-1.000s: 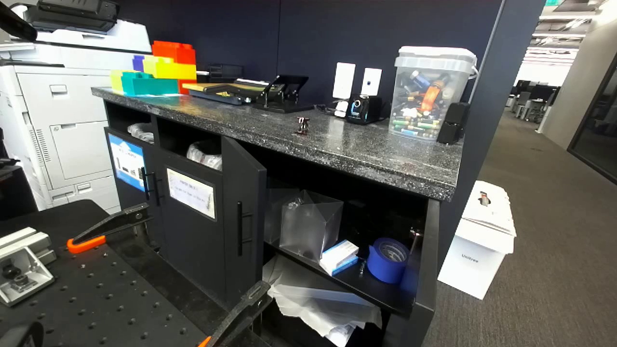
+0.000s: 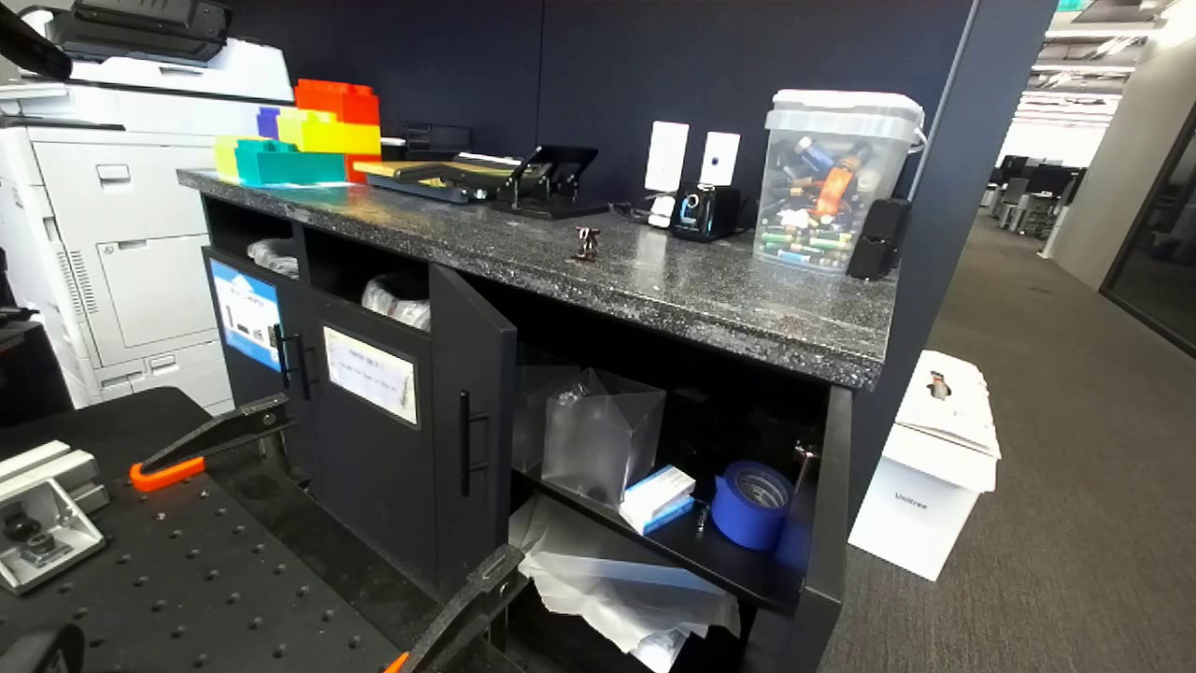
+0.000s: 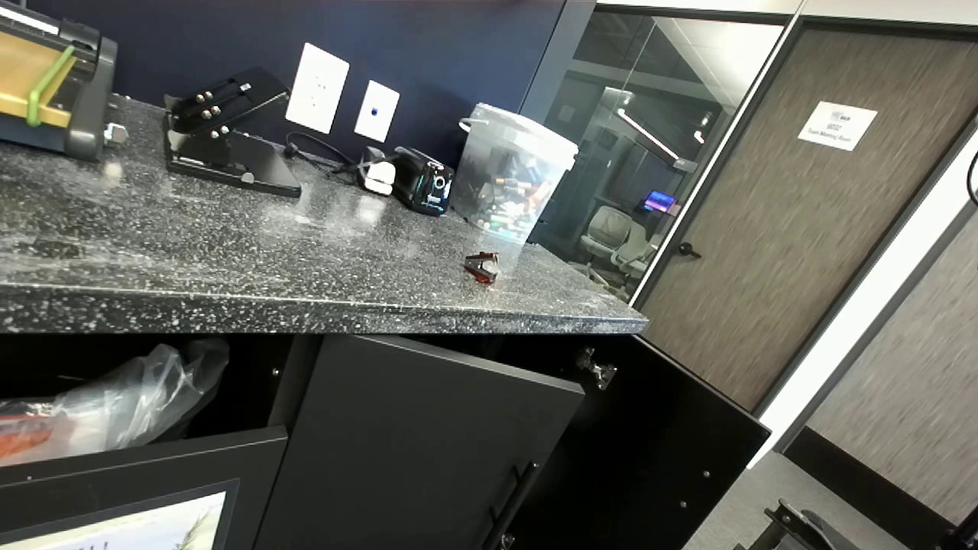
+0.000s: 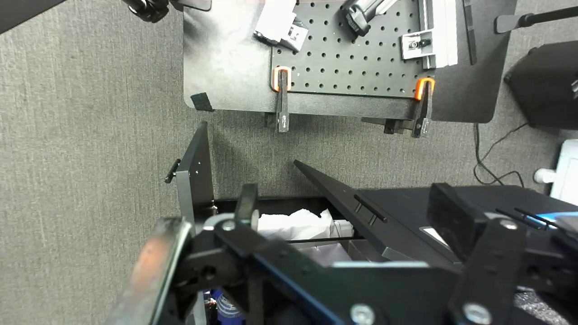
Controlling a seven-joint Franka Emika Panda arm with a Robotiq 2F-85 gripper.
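In the wrist view my gripper is open, its two dark fingers far apart. Nothing is visible held between them. It looks down over a cabinet whose left door (image 4: pixel 195 173) and right door (image 4: pixel 347 203) both stand ajar. On the cabinet's upper shelf are a roll of blue tape (image 2: pixel 753 505), a small white and blue box (image 2: pixel 659 499) and a clear plastic bin (image 2: pixel 602 437). White crumpled sheeting (image 2: pixel 622 583) lies on the level below. A small dark red staple remover (image 3: pixel 482 266) rests on the speckled countertop (image 3: pixel 275 247).
A clear tub of batteries (image 2: pixel 835 185), a black pencil sharpener (image 2: pixel 706 211) and coloured blocks (image 2: pixel 308 135) stand on the counter. Across the floor gap, orange-tipped clamps (image 4: pixel 282 97) overhang a worktable (image 4: pixel 233 65). A white carton (image 2: pixel 928 465) sits beside the cabinet.
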